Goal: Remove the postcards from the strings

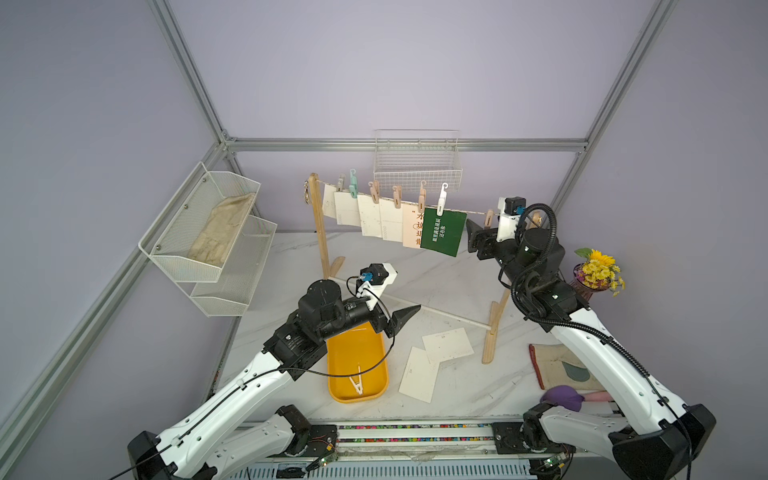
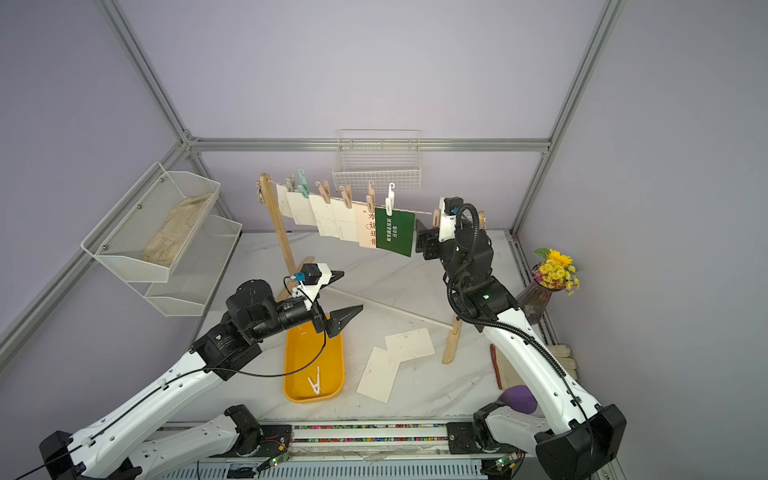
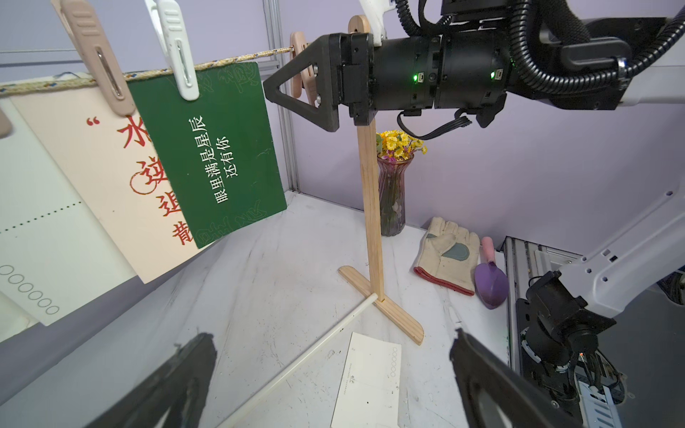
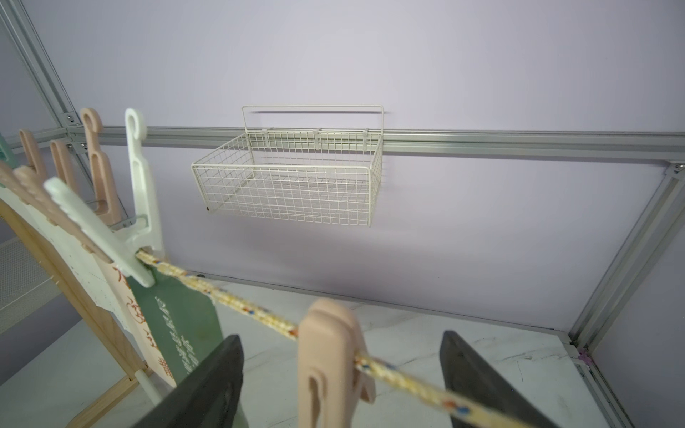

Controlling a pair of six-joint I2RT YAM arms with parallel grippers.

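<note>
Several postcards hang from the string (image 4: 235, 304) by clothespins. At the right end of the row is a green postcard (image 3: 213, 153) under a white clothespin (image 3: 177, 50), beside a pink postcard (image 3: 107, 164) with red writing. A bare pink clothespin (image 4: 329, 363) sits on the string farther right, with no card on it. My right gripper is around that clothespin, fingers spread either side with a gap visible. My left gripper stands open and empty, lower and in front of the row. Two postcards (image 1: 448, 344) lie on the table.
An orange tray (image 1: 333, 376) with a white clothespin (image 1: 357, 384) stands beneath the left arm. Wooden posts (image 3: 371, 192) hold the string. A flower vase (image 3: 391, 192), glove (image 3: 449, 249) and purple trowel (image 3: 491, 284) lie right. A wire basket (image 4: 285, 189) hangs behind.
</note>
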